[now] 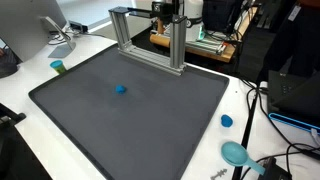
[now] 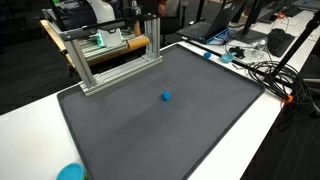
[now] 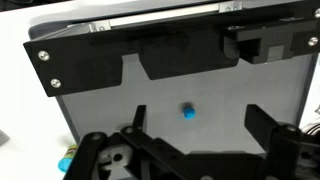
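Observation:
A small blue object (image 3: 188, 113) lies on the dark grey mat (image 3: 110, 108), away from its edges; in the exterior views the same blue piece (image 1: 121, 88) (image 2: 167, 96) shows alone there. In the wrist view, my gripper is open with its two dark fingers wide apart. Between them the blue piece appears on the mat below, with no sign of contact. The exterior views do not show the gripper clearly. A black bar with screws (image 3: 75, 65) crosses the upper part of the wrist view.
A silver frame with a black top (image 1: 150, 55) (image 2: 122, 75) stands at one mat edge. Beyond the mat lie another blue piece (image 1: 226, 120), a teal scoop-like item (image 1: 238, 154) and a green-sided, blue-topped container (image 1: 58, 67). Most of the mat is bare.

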